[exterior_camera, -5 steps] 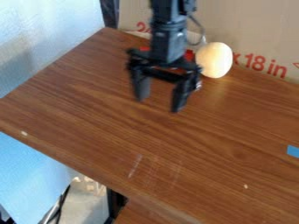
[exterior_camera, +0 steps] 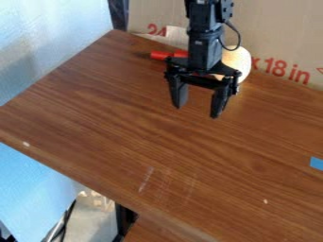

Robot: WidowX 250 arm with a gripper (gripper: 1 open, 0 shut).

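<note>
My black gripper hangs over the back part of the wooden table, its two fingers apart with nothing visible between them. Behind it a red object lies at the back of the table. A pale rounded object is partly hidden behind the gripper's right side.
A cardboard panel with red print stands along the back. A blue patch is at the right edge. The front and left of the table are clear. The table's left edge borders a light blue surface.
Over the last second the gripper has moved right and back, now covering part of the pale object. Since about a second ago it has shifted slightly right.
</note>
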